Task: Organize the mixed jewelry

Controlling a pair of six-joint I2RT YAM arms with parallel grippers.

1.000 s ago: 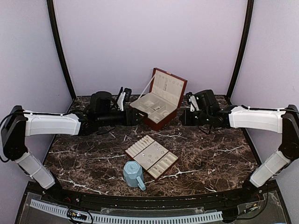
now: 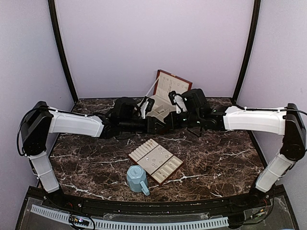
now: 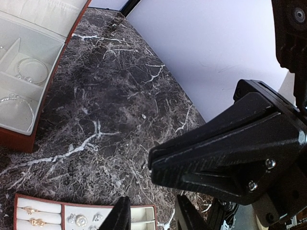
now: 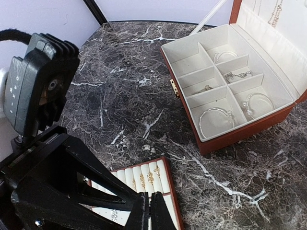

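Note:
The brown jewelry box (image 2: 158, 100) stands open at the back, its cream compartments holding bracelets (image 4: 216, 120) and other jewelry in the right wrist view. Necklaces hang inside its raised lid (image 2: 173, 82). In front lies a flat cream tray (image 2: 156, 160) with rings; gold pieces (image 4: 149, 178) sit in its slots. My left gripper is partly open, with nothing visible between its fingers. My right gripper is shut, and no object shows between its fingertips. In the top view both grippers meet closely before the box, hiding its lower front.
A light blue mug (image 2: 136, 178) rests upside down against the tray's near left side. Dark marble tabletop (image 2: 216, 165) is clear to the right and on the left. Little room separates the two grippers.
Both arms have moved inward toward each other, the left going right and the right going left. They now cover the front of the box. Tray and mug have stayed put.

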